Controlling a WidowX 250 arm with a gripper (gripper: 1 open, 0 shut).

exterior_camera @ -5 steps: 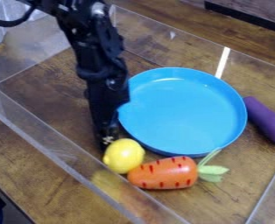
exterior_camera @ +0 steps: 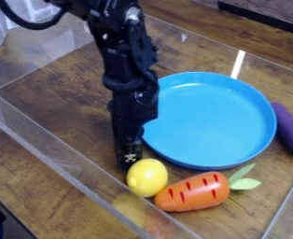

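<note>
The black gripper (exterior_camera: 127, 149) points down at the left of the blue plate (exterior_camera: 217, 117), its tips just behind and left of a yellow lemon (exterior_camera: 146, 178). The gripper is open; whether the tips touch the lemon is unclear. An orange toy carrot (exterior_camera: 195, 191) with pale green leaves lies to the right of the lemon, in front of the plate. A purple eggplant (exterior_camera: 290, 129) lies at the right of the plate.
A clear plastic wall runs along the left and front of the wooden work surface (exterior_camera: 56, 89). The floor left of the arm and behind the plate is free.
The lemon and carrot have shifted slightly right compared with a second ago. The gripper has moved slightly, staying beside the lemon.
</note>
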